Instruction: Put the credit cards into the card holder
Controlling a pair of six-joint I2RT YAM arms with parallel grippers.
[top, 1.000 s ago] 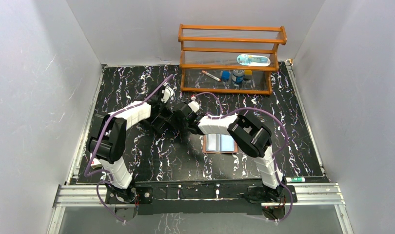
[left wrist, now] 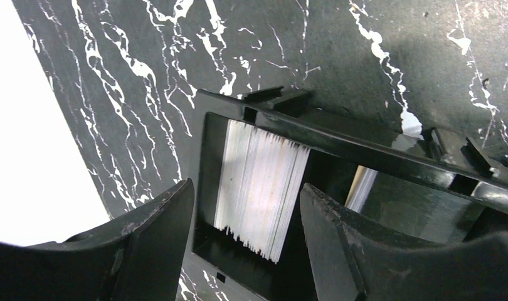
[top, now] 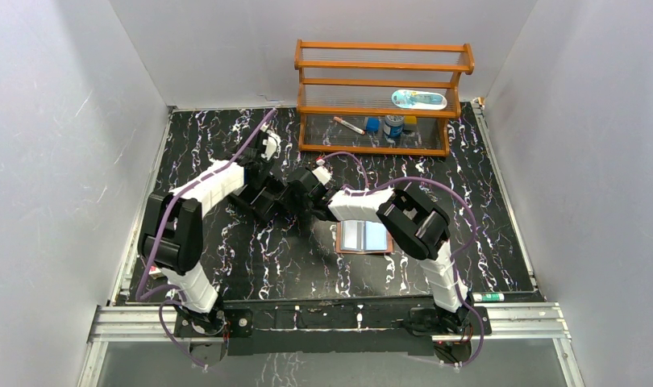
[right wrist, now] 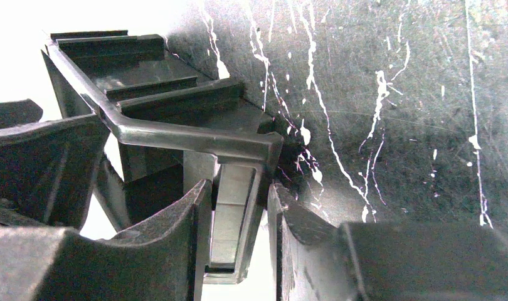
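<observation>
The black card holder (top: 263,205) lies on the marble table, left of centre, largely under both grippers. In the left wrist view, a stack of white cards (left wrist: 259,191) fills its end compartment; a thin card edge (left wrist: 359,187) shows in another compartment. My left gripper is over that stack, fingertips apart at either side of it, nothing visibly held. In the right wrist view, my right gripper is shut on an end of the holder's black frame (right wrist: 195,138).
A wooden rack (top: 372,149) with small items stands at the back. An open booklet (top: 351,235) lies under the right arm. The front centre and right side of the table are mostly clear.
My left arm and gripper have moved a little to the left in the top view. The right arm looks unchanged.
</observation>
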